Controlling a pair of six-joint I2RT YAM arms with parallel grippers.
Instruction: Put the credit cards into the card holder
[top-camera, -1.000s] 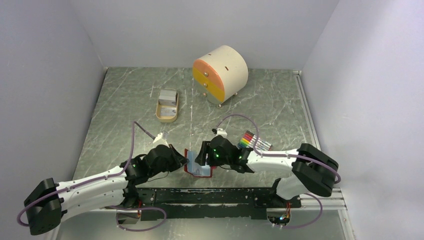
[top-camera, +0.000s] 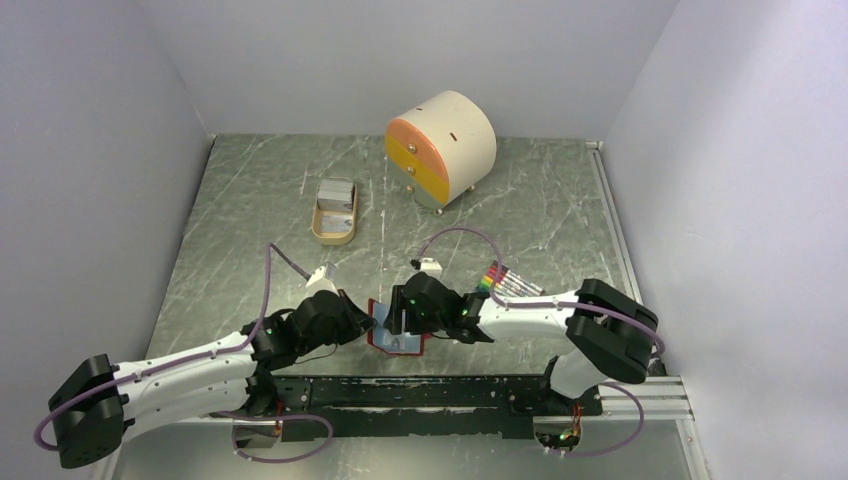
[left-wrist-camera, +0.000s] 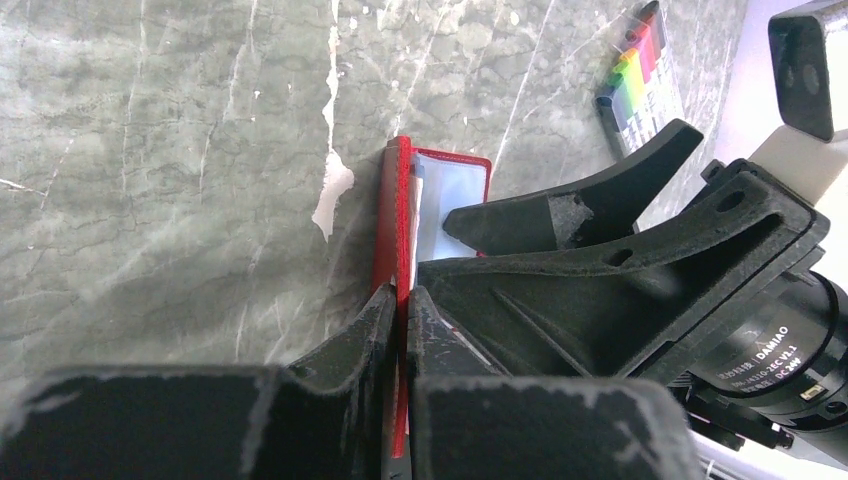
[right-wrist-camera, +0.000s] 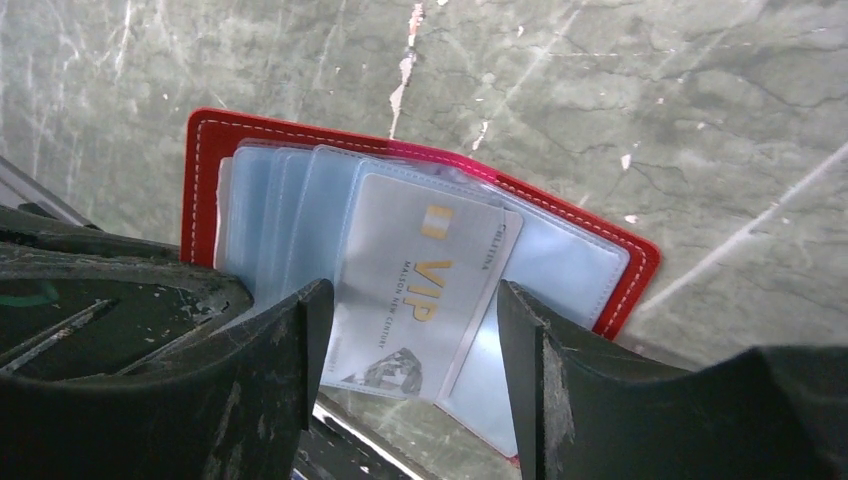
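Observation:
The open card holder (top-camera: 407, 345) has a red cover and pale blue clear sleeves. In the left wrist view its red cover (left-wrist-camera: 391, 215) stands on edge, with my left gripper shut on it. A white card (right-wrist-camera: 420, 280) marked VIP lies on the sleeves in the right wrist view; I cannot tell how far it is inside one. My right gripper is open over this card, one finger (right-wrist-camera: 318, 340) to each side, nothing gripped. More cards (top-camera: 336, 223) lie in a beige tray farther back.
The beige tray (top-camera: 334, 239) stands at the back left. A white cylindrical drawer box (top-camera: 455, 135) with an orange and yellow front is at the back. Coloured markers (top-camera: 515, 284) lie to the right, near my right arm. The table's middle is clear.
My right gripper has moved a little to the left over the card holder, closer to my left gripper. The left arm and the holder look unmoved.

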